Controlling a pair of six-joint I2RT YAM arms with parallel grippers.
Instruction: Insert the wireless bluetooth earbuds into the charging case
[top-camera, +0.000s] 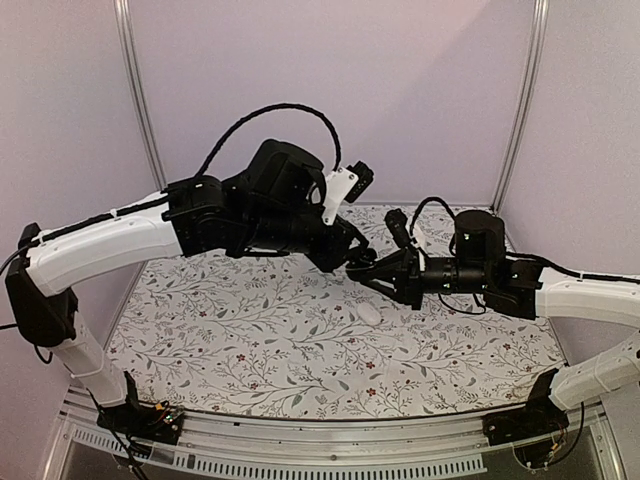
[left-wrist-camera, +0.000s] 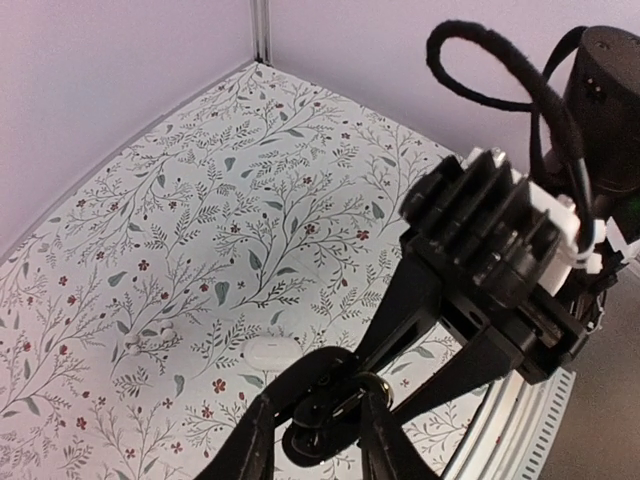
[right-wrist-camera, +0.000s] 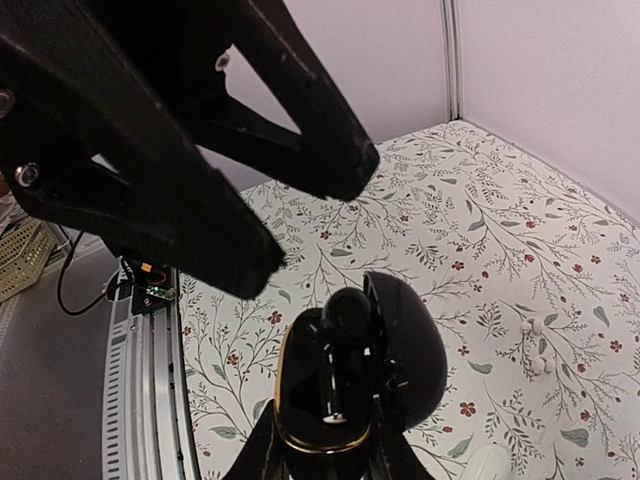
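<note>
My right gripper (top-camera: 372, 270) is shut on the black charging case (right-wrist-camera: 408, 350), whose lid stands up; a dark earbud-like piece (right-wrist-camera: 348, 310) shows at its top. My left gripper is part open directly over the case, its fingers either side of the case's near part; whether they touch it is unclear. In the right wrist view the left fingers (right-wrist-camera: 230, 240) hang above and beside the case. Small white earbud-like pieces (left-wrist-camera: 165, 332) lie on the patterned table, near a white oval object (left-wrist-camera: 270, 353), perhaps another case.
The patterned table (top-camera: 220, 350) is largely clear, bounded by pale walls at the back and sides and a metal rail (top-camera: 330, 450) at the front. Both arms' bodies fill the space above the table's middle.
</note>
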